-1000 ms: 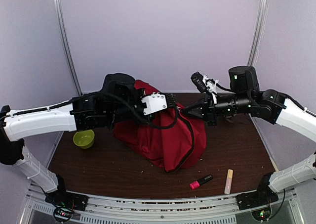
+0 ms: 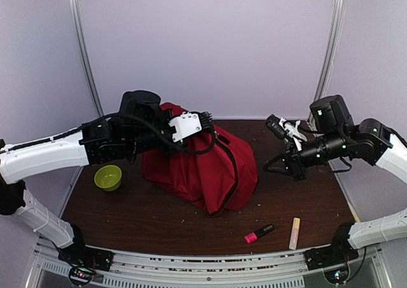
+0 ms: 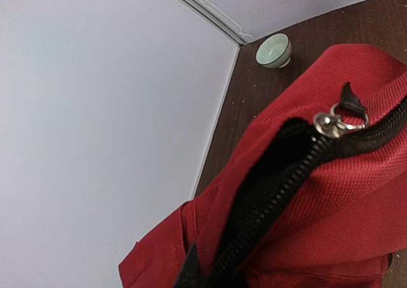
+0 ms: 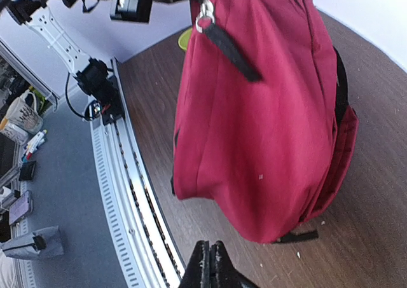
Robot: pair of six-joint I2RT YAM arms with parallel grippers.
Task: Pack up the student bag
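A red bag (image 2: 216, 173) with a black zipper stands slumped mid-table. Its opening shows as a dark slit in the left wrist view, with a metal zipper pull (image 3: 332, 124) beside it. My left gripper is shut on the bag's fabric at the zipper edge; from the top its fingers are hidden by the arm. To the right of the bag, apart from it, my right gripper is shut with nothing visible between its fingers. A pink-and-black marker (image 2: 259, 234) and a pale yellow stick (image 2: 294, 233) lie at the table's front right.
A green bowl (image 2: 108, 177) sits left of the bag. Bare table (image 2: 305, 202) shows on the right and in front of the bag. A metal rail (image 2: 210, 262) runs along the front edge, and walls enclose the back and sides.
My right gripper has drawn away from the bag, moving right and slightly toward the front. The left arm, with the bag's edge in its grip, has shifted a little left, and the bag has shifted with it.
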